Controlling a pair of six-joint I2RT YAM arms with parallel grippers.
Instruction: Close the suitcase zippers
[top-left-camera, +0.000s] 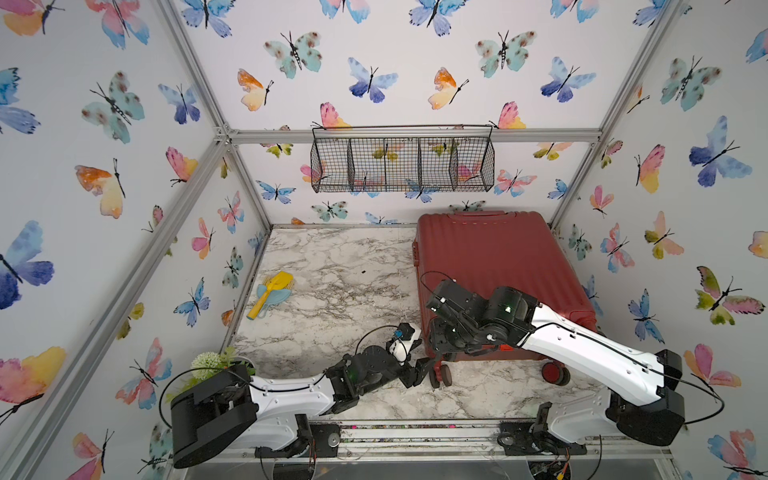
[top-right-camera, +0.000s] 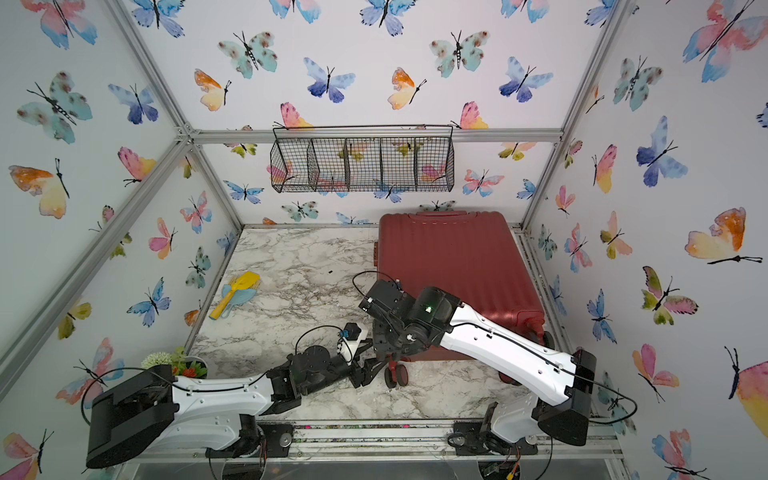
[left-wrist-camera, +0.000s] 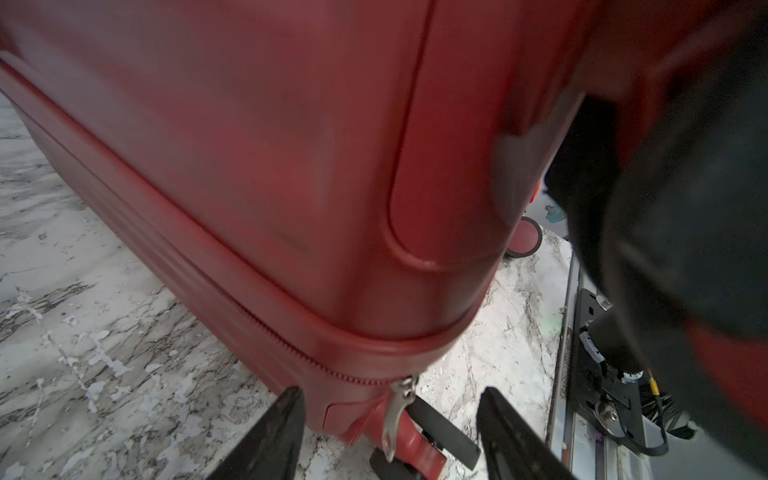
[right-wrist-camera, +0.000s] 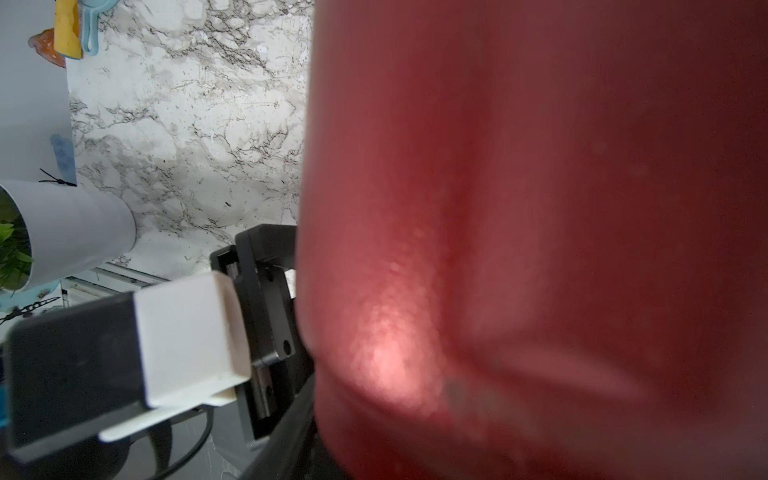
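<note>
The red suitcase (top-left-camera: 488, 256) lies at the right of the marble floor. My right gripper (top-left-camera: 444, 332) is pressed against its front-left corner, shut with something between, though red shell fills most of the right wrist view and hides what. In the left wrist view, a silver zipper pull (left-wrist-camera: 397, 412) hangs from the zipper seam at the lower corner, above a wheel. My left gripper has its fingers apart on either side of that pull, just short of it and holding nothing.
A yellow scoop (top-left-camera: 268, 295) on a light blue item lies at the left, with a potted plant (top-right-camera: 184, 364) near the front left. A wire basket (top-left-camera: 402, 164) hangs on the back wall. The floor's left half is mostly clear.
</note>
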